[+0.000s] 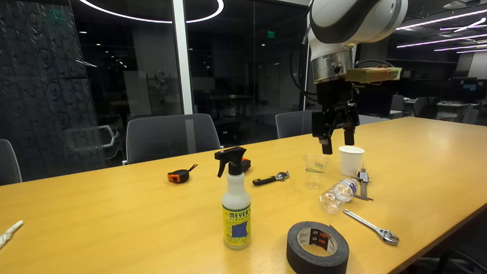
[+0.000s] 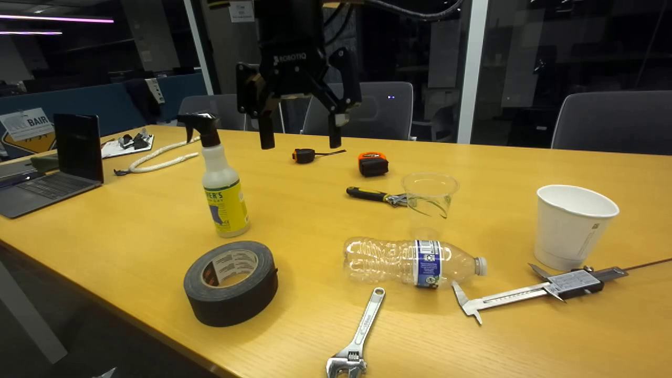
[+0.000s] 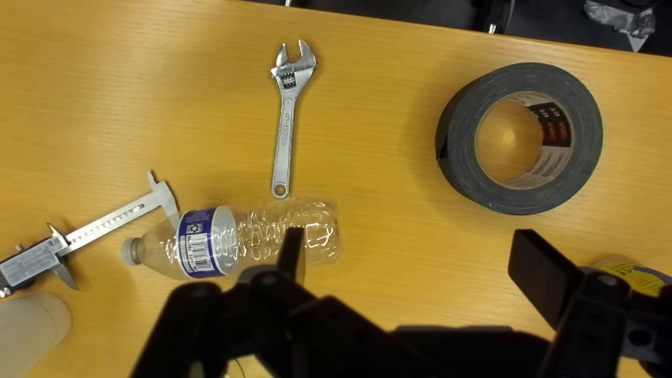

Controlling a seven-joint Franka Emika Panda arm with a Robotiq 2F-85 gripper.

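Observation:
My gripper point(image 2: 301, 138) hangs open above the table, nothing between its fingers. In the wrist view its two dark fingertips stand wide apart, the left one overlapping the base end of a clear plastic bottle point(image 3: 255, 239) lying on its side. A silver adjustable wrench point(image 3: 286, 126) lies just beyond the bottle. The black tape roll point(image 3: 463, 164) rests flat to the right. A clear plastic cup point(image 2: 430, 195) stands upright behind the bottle, and a white paper cup point(image 2: 570, 230) stands to its right. Metal calipers point(image 2: 535, 293) lie by the bottle's cap.
A spray bottle point(image 1: 236, 214) stands upright. Farther back lie a black-handled wrench point(image 2: 371, 195) and two tape measures, one orange and black point(image 2: 373, 164). A laptop point(image 2: 79, 151) and white rope point(image 2: 164, 157) occupy the far left in exterior view 2. The table's front left is bare but for the white rope's end in exterior view 1.

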